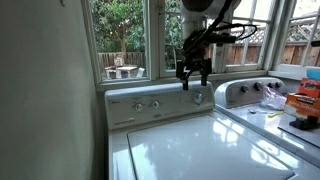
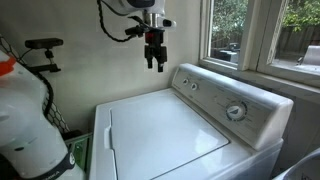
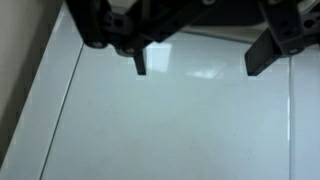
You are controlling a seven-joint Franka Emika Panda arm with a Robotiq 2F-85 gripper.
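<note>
My gripper (image 1: 195,82) hangs above the white washing machine, in front of its control panel (image 1: 150,105). In exterior view 2 the gripper (image 2: 155,66) points down, high over the back of the lid (image 2: 165,135). The wrist view shows its two dark fingers (image 3: 140,62) wide apart, so it is open. Between them there is only the glossy white lid (image 3: 170,120) below, untouched. The lid is closed and bare.
Knobs, including a dial (image 2: 235,111), line the panel. A second machine to the right carries an orange box (image 1: 303,103) and small items. Windows (image 1: 120,45) stand behind; a wall (image 1: 50,90) borders the left.
</note>
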